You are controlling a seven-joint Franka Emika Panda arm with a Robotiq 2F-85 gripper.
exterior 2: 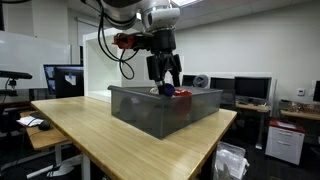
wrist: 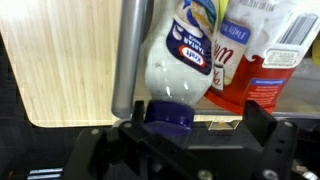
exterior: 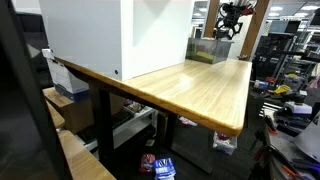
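A white squeeze bottle labelled Tartar (wrist: 188,50) with a dark purple-blue cap (wrist: 168,120) lies in the grey bin (exterior 2: 145,112). My gripper is open over the bin, its dark fingers (wrist: 268,150) on either side of the cap's end. The cap sits nearer the left finger; whether it touches is hard to tell. In exterior view 2 the blue cap (exterior 2: 168,90) shows just below the gripper (exterior 2: 165,78). A red-and-white container (wrist: 255,60) stands beside the bottle.
The bin's rim (wrist: 132,50) runs close along the bottle's left side. Bare wooden table (exterior 2: 110,140) lies in front of the bin. A large white box (exterior: 140,35) stands on the table nearer exterior view 1.
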